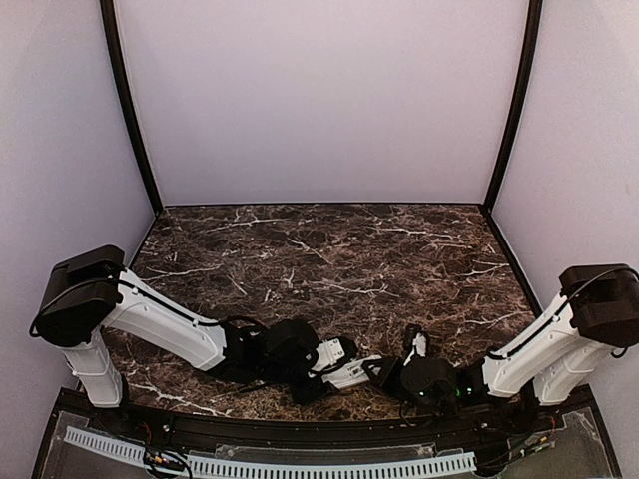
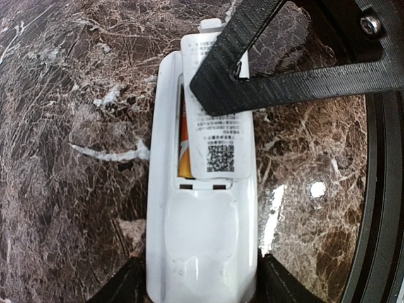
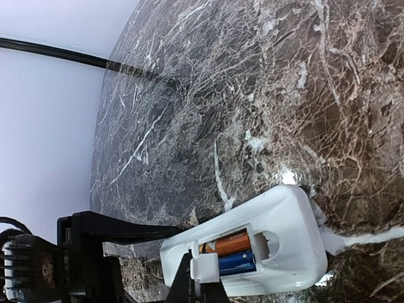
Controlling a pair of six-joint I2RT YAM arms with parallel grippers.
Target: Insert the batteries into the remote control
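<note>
A white remote control (image 2: 202, 240) lies back side up, with my left gripper part open around its left end, one finger along each side. In its open compartment an orange battery (image 3: 226, 243) and a blue battery (image 3: 237, 262) lie side by side. The white battery cover (image 2: 221, 136), labelled and with a small end tab, is above the compartment and hides part of it in the left wrist view. My right gripper is shut on this cover, which appears nearly edge-on in the right wrist view. The cover sits somewhat to one side of the opening.
Both arms meet near the front of the dark marble table (image 1: 319, 269). A black rail (image 1: 300, 429) runs along the front edge close to the remote. Behind the arms the tabletop is clear.
</note>
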